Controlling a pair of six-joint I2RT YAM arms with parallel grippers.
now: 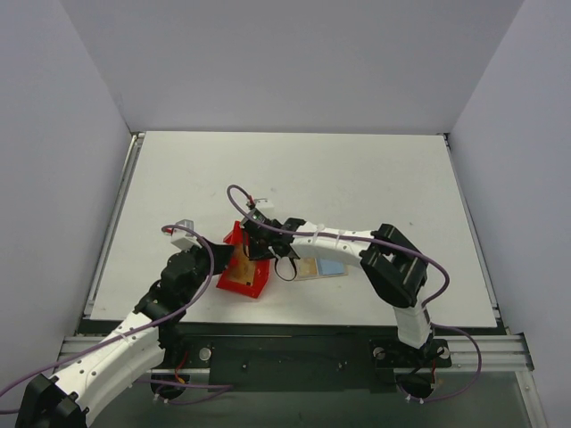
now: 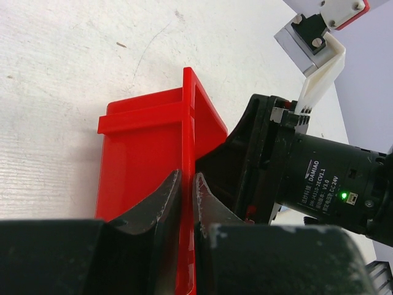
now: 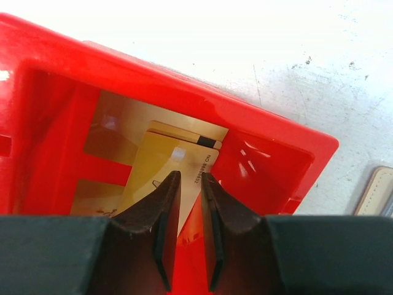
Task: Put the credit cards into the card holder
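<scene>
My left gripper is shut on the upright side wall of the red card holder point(image 2: 135, 153). The right gripper reaches down into the holder point(image 3: 245, 117), where gold cards point(image 3: 156, 166) lie stacked in a compartment. Its fingertips are close together over the front card's right part; whether they grip that card is unclear. In the top view the holder point(image 1: 241, 290) sits at the table's front, left of centre, largely covered by both grippers.
A beige card point(image 1: 305, 269) and a light blue card point(image 1: 332, 268) lie right of the holder. The back of the white table point(image 1: 294, 169) is clear.
</scene>
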